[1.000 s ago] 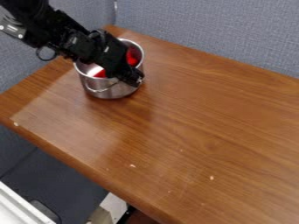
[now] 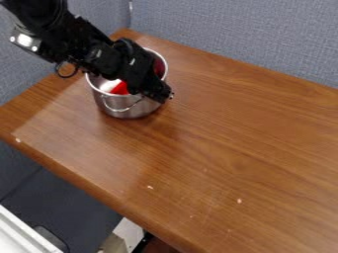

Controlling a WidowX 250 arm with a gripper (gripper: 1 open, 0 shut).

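A steel pot (image 2: 122, 104) with a wire handle stands at the far left part of the wooden table. Inside it a red object (image 2: 118, 87) is partly visible. My black gripper (image 2: 156, 93) reaches down from the upper left over the pot, its tip at the pot's right side. The arm hides much of the pot's opening and contents, and I cannot tell whether the fingers are open or shut.
Grey padded panels border the table at the back and left. The right and front of the tabletop are clear apart from small specks. A white edged object (image 2: 20, 235) lies below at the lower left.
My gripper has moved slightly right and down toward the front. The pot has shifted slightly toward the front.
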